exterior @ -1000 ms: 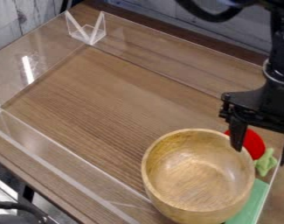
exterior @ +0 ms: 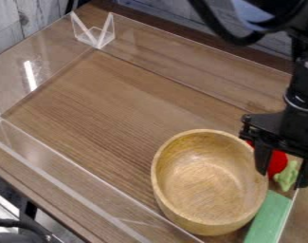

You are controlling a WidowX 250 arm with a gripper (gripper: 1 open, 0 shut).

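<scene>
The black gripper (exterior: 278, 158) reaches down from the upper right over a red object (exterior: 275, 163) and a small light-green item (exterior: 290, 174), just beside the rim of a wooden bowl (exterior: 172, 163). Its dark fingers are around or just over the red object; whether they touch it I cannot tell. A green board (exterior: 273, 226) lies to the right of the bowl at the bottom edge.
The wooden table (exterior: 118, 104) is largely clear left of the bowl. A white wire-like holder (exterior: 96, 28) stands at the far upper left.
The gripper has moved slightly down, and its fingers look closer together over the red object, which is now more hidden.
</scene>
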